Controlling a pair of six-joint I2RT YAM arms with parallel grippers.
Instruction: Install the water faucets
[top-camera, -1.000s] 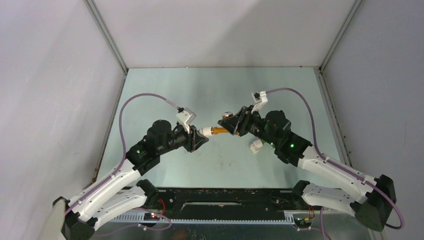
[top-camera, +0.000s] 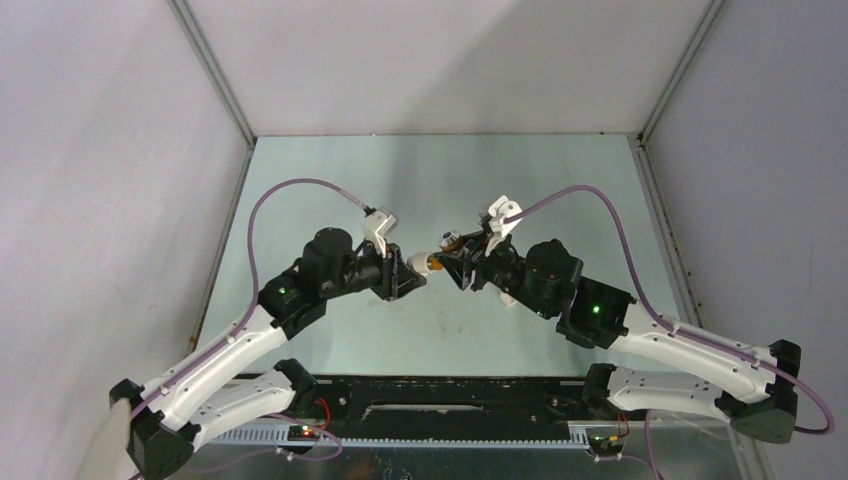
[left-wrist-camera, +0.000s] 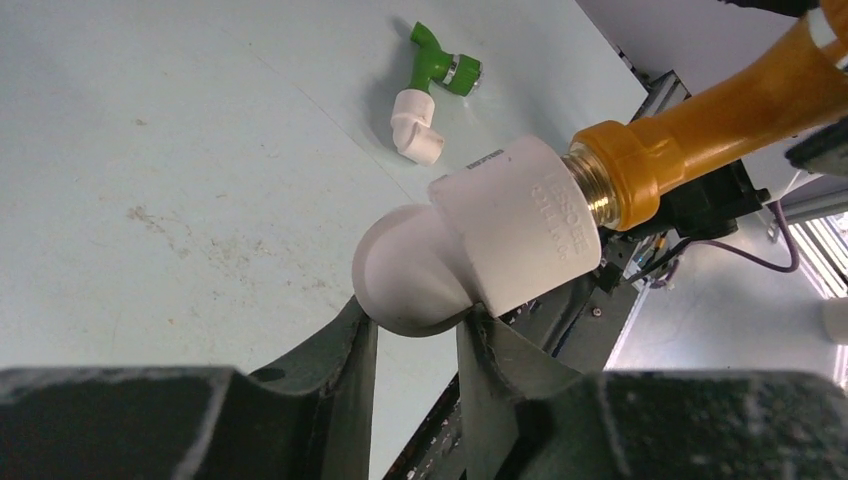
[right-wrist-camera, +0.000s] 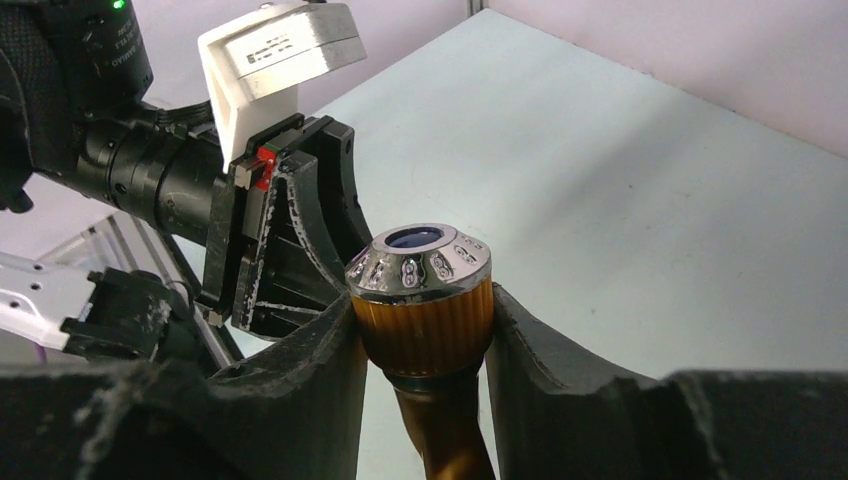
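A white elbow fitting (left-wrist-camera: 515, 225) is joined to an orange faucet (left-wrist-camera: 730, 110) at a brass threaded end, some thread showing. The elbow sits at the fingertips of my left gripper, which are on its underside. My right gripper is shut on the chrome-capped orange end (right-wrist-camera: 425, 310) of the faucet, upright in the right wrist view. In the top view both grippers meet at the middle, over the board.
A green faucet (left-wrist-camera: 440, 65) with a white elbow (left-wrist-camera: 417, 127) lies on the pale board (left-wrist-camera: 200, 160) below, mostly hidden by the right arm in the top view. The board's back half is clear, bordered by walls.
Both arms have shifted slightly to the right in the top view, the left also a little upward. The right wrist has turned, and its head stands more upright over the joined piece.
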